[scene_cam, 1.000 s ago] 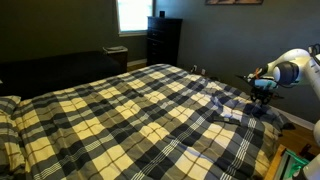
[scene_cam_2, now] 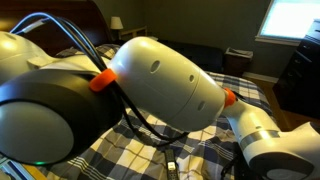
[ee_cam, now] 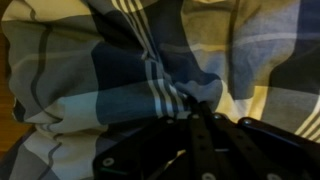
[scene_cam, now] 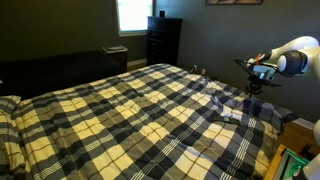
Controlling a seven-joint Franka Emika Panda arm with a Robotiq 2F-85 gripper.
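My gripper [scene_cam: 252, 90] is over the right-hand edge of the bed, low above bunched plaid cloth. In the wrist view the gripper is shut, its fingertips close against the rumpled blue, white and cream plaid cloth [ee_cam: 120, 70]. Folds run toward the tips, but I cannot tell whether any cloth is pinched between them. The plaid blanket [scene_cam: 120, 115] covers most of the bed. In exterior view 2 the arm hides much of the bed, and the gripper is not visible there.
A small dark oblong object [scene_cam: 229, 120] rests on the blanket, left of the gripper; in the other exterior view this object [scene_cam_2: 171, 163] lies below the arm. A dark dresser [scene_cam: 163, 40] stands at the back wall. Flat blanket extends leftward.
The gripper has shifted slightly upward in exterior view 1, and the arm has risen with it. The dark oblong object has stayed in place.
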